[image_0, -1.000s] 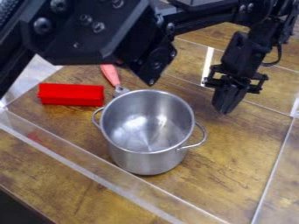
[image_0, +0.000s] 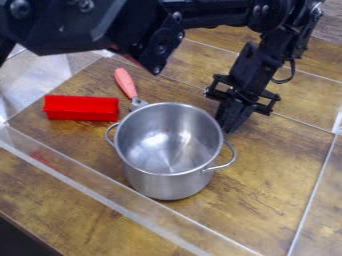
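Observation:
My black gripper (image_0: 230, 108) hangs low over the wooden table just behind the right side of a steel pot (image_0: 168, 170), near its rim. Its fingertips appear shut, with nothing visible between them; the tips are small and dark. A red block (image_0: 80, 108) lies left of the pot, and a utensil with a pink handle (image_0: 126, 82) lies behind the pot, partly hidden by it.
The wooden table (image_0: 274, 170) is clear to the right of the pot and along the near left. My arm spans the top of the view, hiding part of the background.
The gripper and arm have moved left, toward the pot, over the last second. The pot, red block and utensil look unmoved.

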